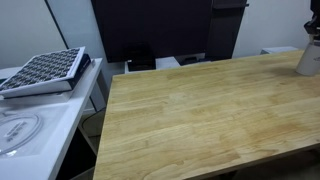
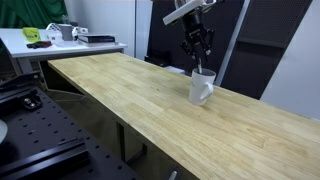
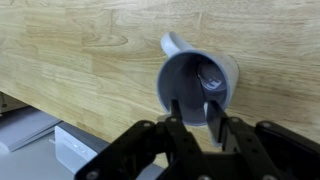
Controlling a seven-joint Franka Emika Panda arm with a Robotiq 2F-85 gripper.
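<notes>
A white mug stands upright on the wooden table, its handle showing in exterior view 2. From above, the wrist view looks into the open mug, with the handle toward the upper left. A grey, slender item leans inside it; what it is I cannot tell. My gripper is over the mug's opening, its two dark fingertips apart and nothing clearly held between them. In exterior view 1, only part of the mug shows at the right edge.
Most of the wooden table is bare. A side table with a patterned box and a clear round lid stands beyond a gap. A grey box lies near the table edge.
</notes>
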